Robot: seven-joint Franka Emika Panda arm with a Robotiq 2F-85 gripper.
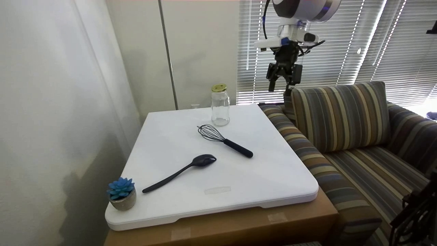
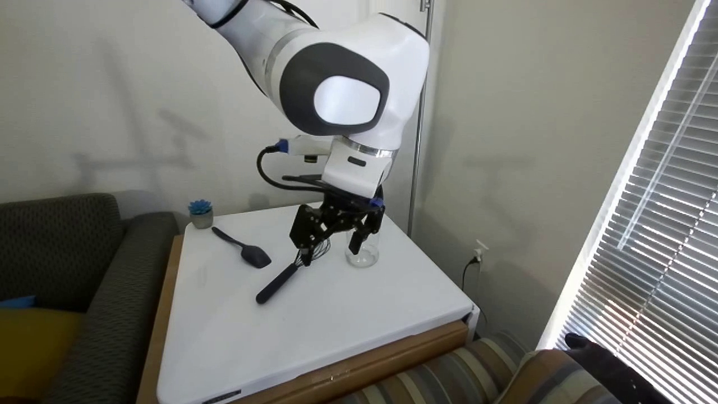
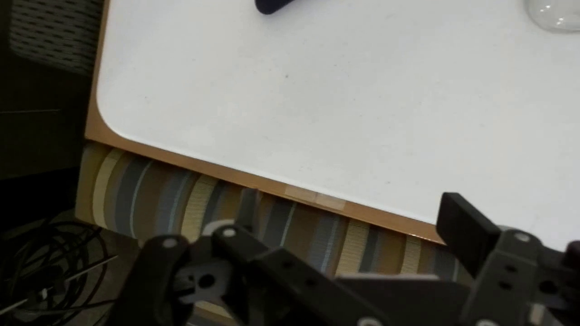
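Observation:
High over the armchair side of the white table (image 1: 262, 180), my gripper (image 1: 281, 85) stands open, its fingers wide apart and nothing between them in the wrist view. A black whisk (image 1: 237, 148) lies on the table's middle, handle toward the chair. Nearer the front lies a black spoon (image 1: 202, 160). The clear glass jar (image 1: 220, 108) with a gold lid is upright at the far end; only its base (image 3: 560, 13) shows in the wrist view's upper right corner. A dark handle end (image 3: 270, 4), apparently the whisk's, pokes in at that view's top.
A blue succulent in a grey pot (image 1: 122, 196) occupies the table's front left corner. The striped armchair (image 1: 352, 176) stands against the right side, with blinds (image 1: 340, 53) behind it. Walls border the left and far sides. The table's chair-side strip is clear.

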